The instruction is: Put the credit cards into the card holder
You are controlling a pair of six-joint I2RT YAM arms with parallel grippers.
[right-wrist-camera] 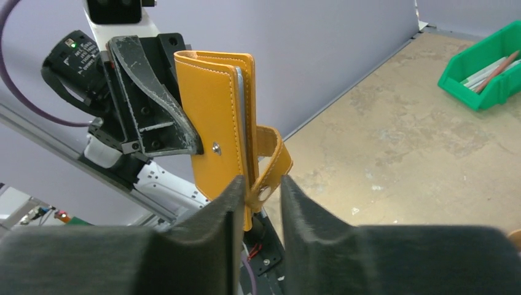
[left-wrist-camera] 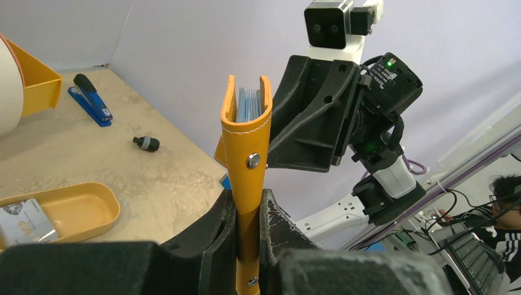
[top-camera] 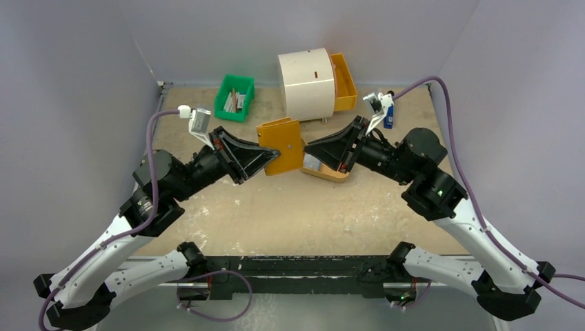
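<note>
The orange-yellow card holder (top-camera: pixel 280 146) is held upright in the air by my left gripper (top-camera: pixel 276 154), which is shut on it. Pale blue card edges (left-wrist-camera: pixel 249 106) show inside its top opening in the left wrist view. A strap with a snap (right-wrist-camera: pixel 275 161) loops out from the holder's side. Close to that side, my right gripper is part open. In the right wrist view the strap's lower end appears between its fingers, with a gap still showing; contact is unclear. A grey-and-white card-like piece (left-wrist-camera: pixel 26 222) lies in the tan tray (left-wrist-camera: pixel 86 212).
A green bin (top-camera: pixel 250 93) with pens stands at the back left. The white drum (top-camera: pixel 307 86) and yellow drawer (top-camera: pixel 345 93) are at the back middle. A blue stapler (left-wrist-camera: pixel 92 101) and a small black object (left-wrist-camera: pixel 146 143) lie at the right. The front table is clear.
</note>
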